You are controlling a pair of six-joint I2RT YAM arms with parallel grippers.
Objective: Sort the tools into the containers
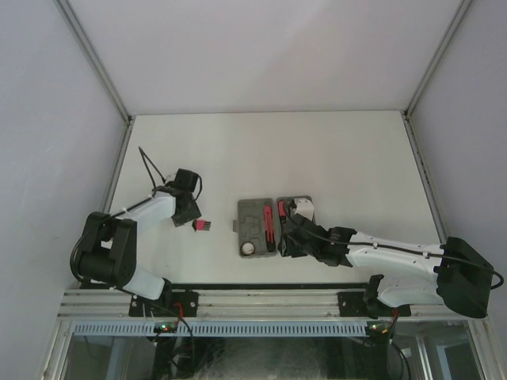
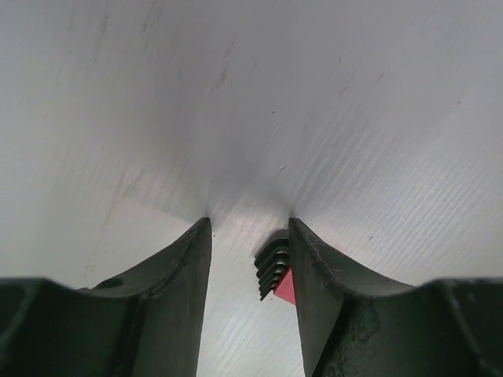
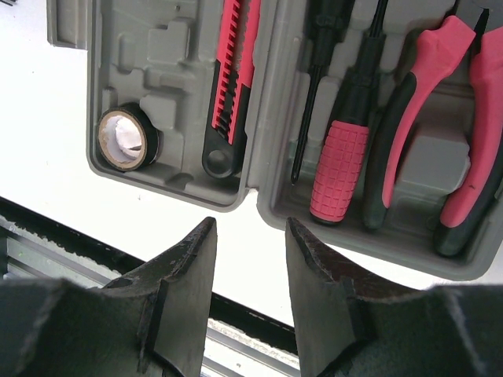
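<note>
A small red tool with black ends, seemingly hex keys [image 1: 202, 226], lies on the left of the table; in the left wrist view its black part [image 2: 272, 264] is partly behind a finger of my open, empty left gripper. My right gripper hangs over the near edge of the grey toolbox [image 3: 181, 188], open with nothing between its fingers. The box holds black tape [image 3: 144, 149], a red utility knife [image 3: 240, 63], screwdrivers [image 3: 338, 169] and red-handled pliers [image 3: 483, 133].
The white table [image 1: 269, 150] is clear behind the toolbox and arms. A dark edge and metal rail [image 3: 71, 251] run along the near side.
</note>
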